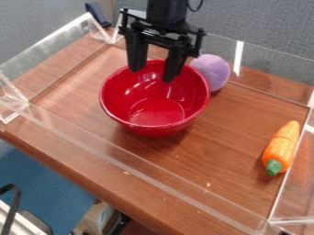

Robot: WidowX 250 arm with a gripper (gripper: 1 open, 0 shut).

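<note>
My black gripper (154, 61) hangs over the back rim of a red bowl (153, 110) on the wooden table, its two fingers apart and pointing down, with nothing seen between them. A purple round object (214, 73) lies behind the bowl on the right, partly hidden by it. An orange toy carrot (281, 145) with a green end lies at the right side of the table.
Clear low walls (18, 105) edge the wooden tabletop (91, 165). Bare wood lies left of the bowl, in front of it and between bowl and carrot. A grey partition stands behind.
</note>
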